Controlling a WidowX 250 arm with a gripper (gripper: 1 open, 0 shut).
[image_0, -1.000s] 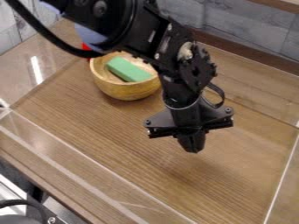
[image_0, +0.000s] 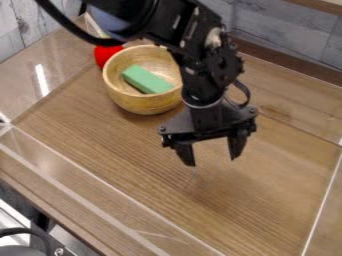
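My black gripper (image_0: 209, 150) hangs open over the bare middle-right of the wooden table, its two fingers apart and pointing down with nothing between them. Up and to the left of it, a yellow bowl (image_0: 126, 98) holds a green block (image_0: 146, 79). A red object (image_0: 107, 52) is at the back behind the bowl, partly hidden by the arm.
The wooden table (image_0: 94, 170) is clear in front and to the right. A pale panelled wall (image_0: 281, 40) runs along the back, and dark cables lie at the lower left corner beyond the table's edge.
The gripper has moved back toward the bowl, slightly left and higher in view, and its fingers show more clearly. The bowl and block look unchanged.
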